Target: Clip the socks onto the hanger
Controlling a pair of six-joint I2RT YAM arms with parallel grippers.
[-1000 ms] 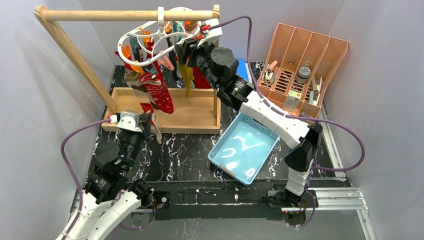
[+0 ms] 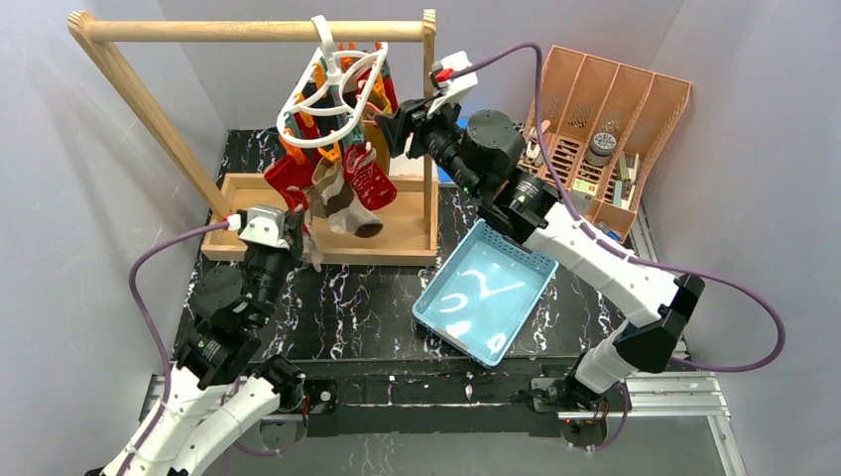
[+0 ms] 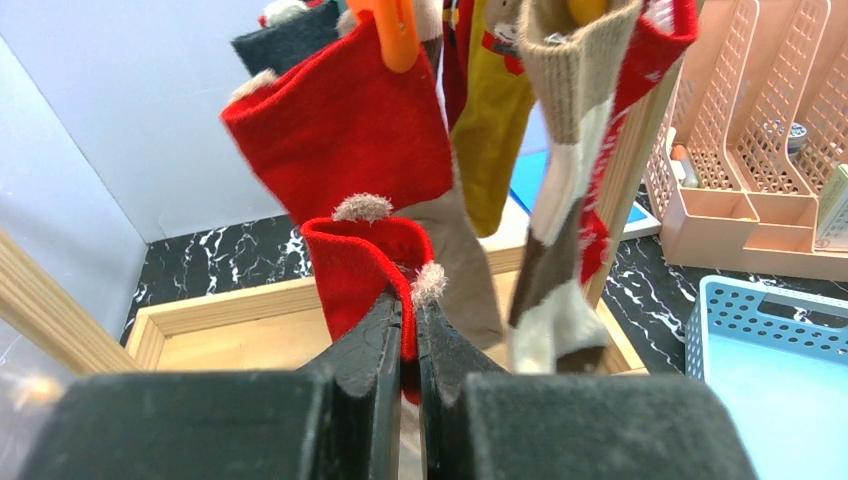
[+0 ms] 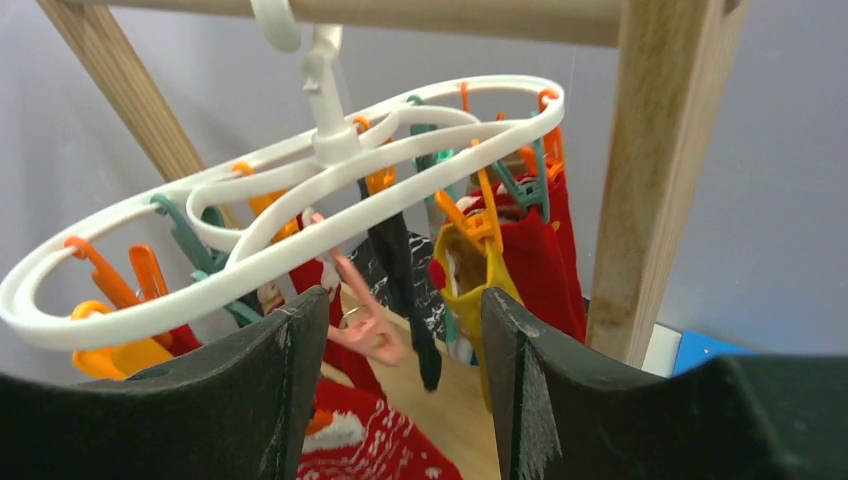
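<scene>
The white hanger (image 4: 420, 187) hangs from the wooden bar, its coloured clips holding several socks. In the left wrist view, my left gripper is shut on a red sock (image 3: 340, 265) with fuzzy trim, pinched at its edge. Behind it a larger red sock (image 3: 360, 130) hangs from an orange clip (image 3: 398, 35). My right gripper stands open beside the hanger, nothing held between its fingers. Beyond those fingers show a pink clip (image 4: 372, 338), a dark sock (image 4: 400, 270) and a yellow sock (image 4: 466, 290) hanging in an orange clip.
The wooden stand's right post (image 4: 650, 190) rises close to my right gripper. Beneath the socks lies the stand's wooden tray base (image 2: 417, 238). A blue basket (image 2: 486, 288) sits front right, with a pink compartment organizer (image 2: 615, 99) behind it.
The hanger has turned, swinging its clipped socks around. My right gripper moved right and toward the front. My left gripper shifted slightly, staying low by the socks.
</scene>
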